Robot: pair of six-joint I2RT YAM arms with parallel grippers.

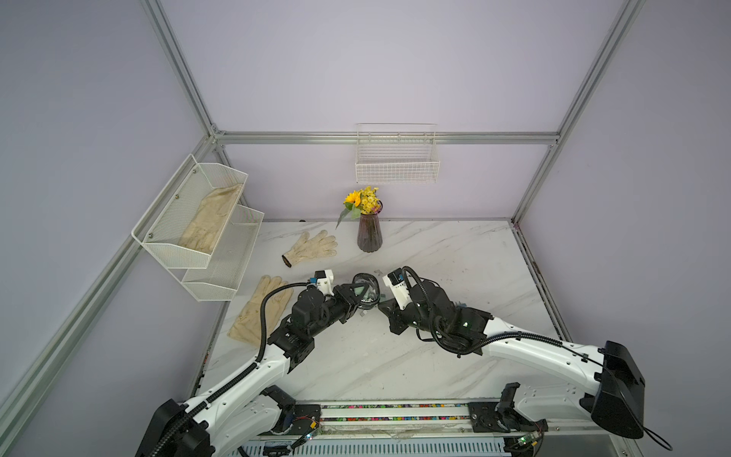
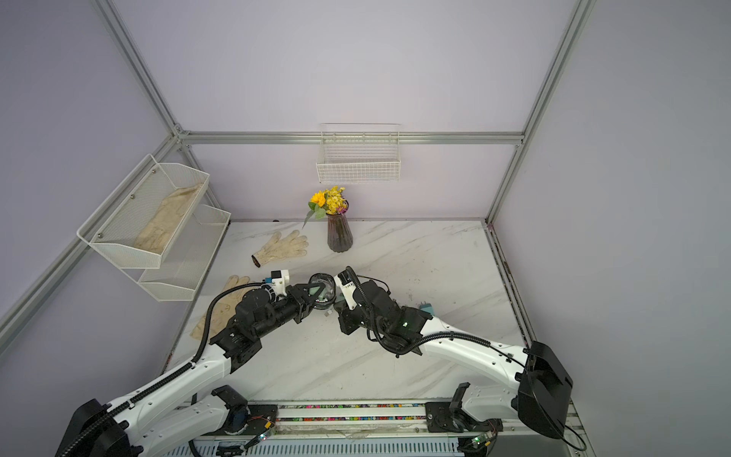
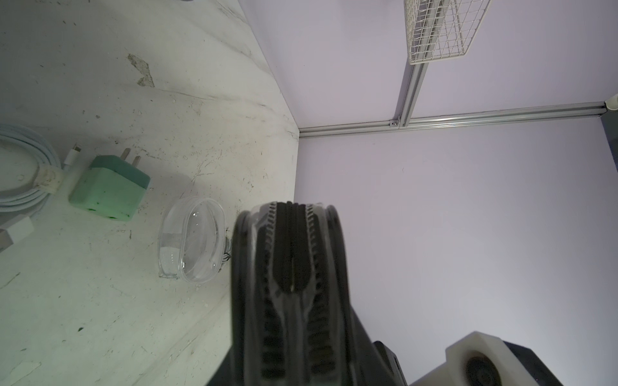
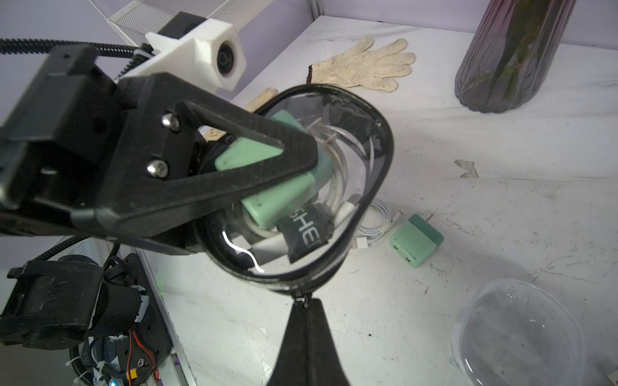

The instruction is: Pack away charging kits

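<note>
My left gripper is shut on a clear pouch (image 4: pixel 357 138) with a black zip rim, held above the table. Inside the pouch, a green charger (image 4: pixel 273 202) and coiled white cable show through the plastic. My right gripper is shut, its tips right at the pouch's lower zip edge, where a small metal bit shows; whether it is gripped, I cannot tell. On the table lie a second green charger (image 3: pixel 110 186), another coiled white cable (image 3: pixel 38 177) and an empty clear case (image 3: pixel 196 241).
A vase of flowers (image 1: pixel 369 232) stands at the back. Two gloves lie at the left, one near the back (image 1: pixel 310 246) and one (image 1: pixel 259 310) beside my left arm. White mesh shelves (image 1: pixel 201 262) hang on the left wall, a wire basket (image 1: pixel 396 169) at the back. Table right of the vase is free.
</note>
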